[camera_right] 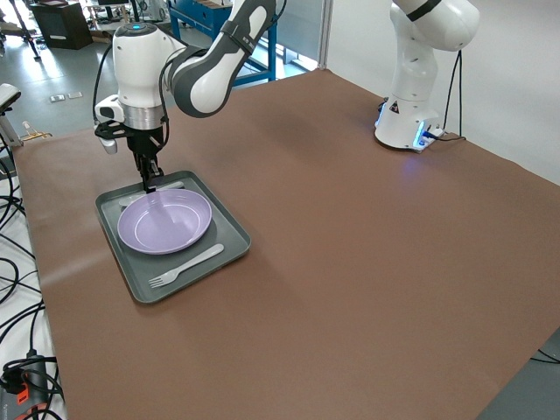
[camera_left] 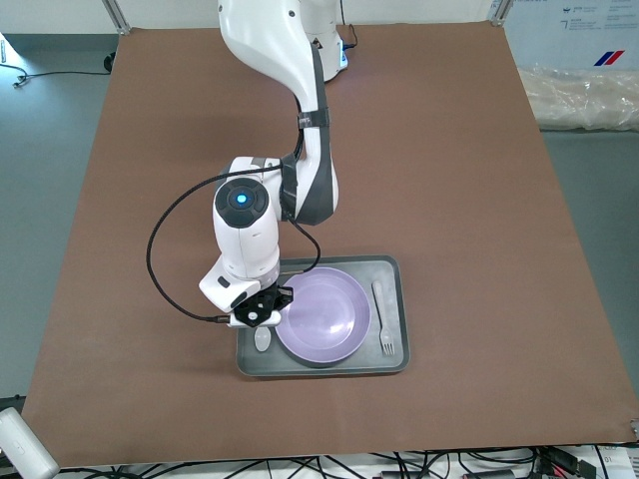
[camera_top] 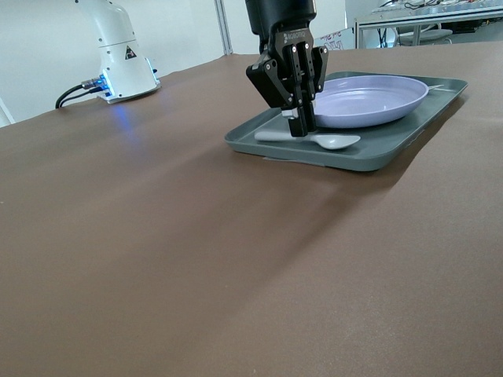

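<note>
A grey tray [camera_left: 315, 368] holds a lavender plate [camera_left: 322, 314], a white fork [camera_left: 384, 319] on one side and a white spoon [camera_top: 336, 141] on the other. My black gripper [camera_top: 302, 124] hangs at the spoon side of the plate, its tips down at the spoon's handle in the top view. In the left view the gripper's housing hides part of the spoon. I cannot tell whether its fingers are open or closed on the handle.
The brown table [camera_left: 449, 180] is clear around the tray. The white base of my own arm [camera_right: 411, 96] stands at the table's edge in the right view. Cables lie beyond the near edge.
</note>
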